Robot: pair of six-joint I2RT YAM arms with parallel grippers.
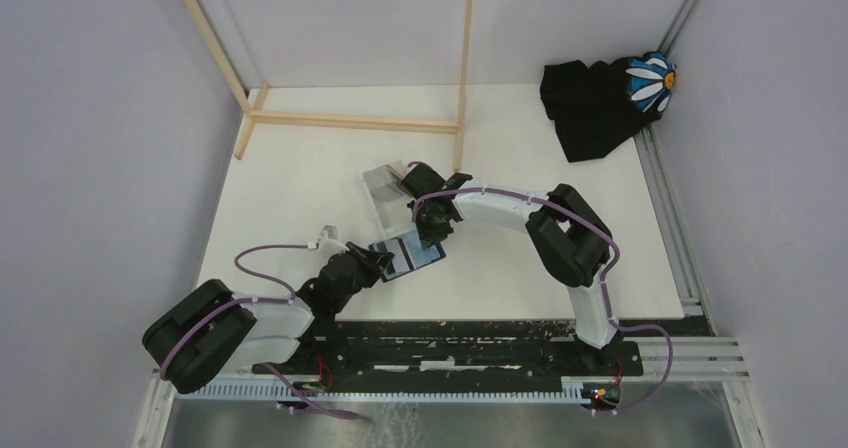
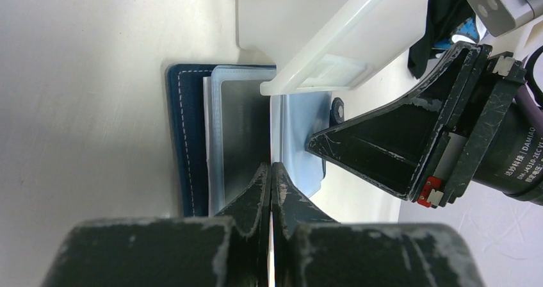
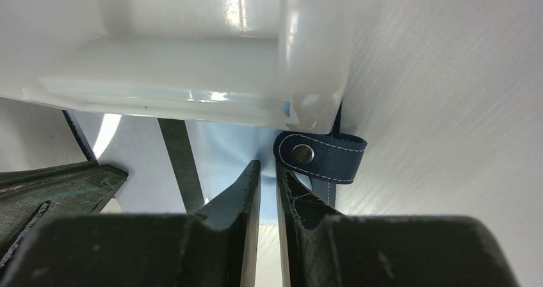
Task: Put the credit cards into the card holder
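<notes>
The dark blue card holder [image 2: 186, 127] lies spread on the table with clear bluish sleeves [image 3: 234, 152]. In the right wrist view, a whitish card-like piece [image 3: 137, 155] with a black stripe [image 3: 181, 165] lies on its left part. My left gripper is shut, its tips over the middle of the holder beside a grey panel [image 2: 245, 133]; no card shows between them. My right gripper is slightly open over the bluish sleeve, near the snap strap [image 3: 320, 157]. Nothing clearly shows in its narrow gap.
A white, translucent box [image 1: 390, 193] stands just behind the holder, and its rim overhangs part of it in both wrist views. Both grippers are close together. A wooden frame [image 1: 350, 121] and black cloth [image 1: 590, 113] lie farther back.
</notes>
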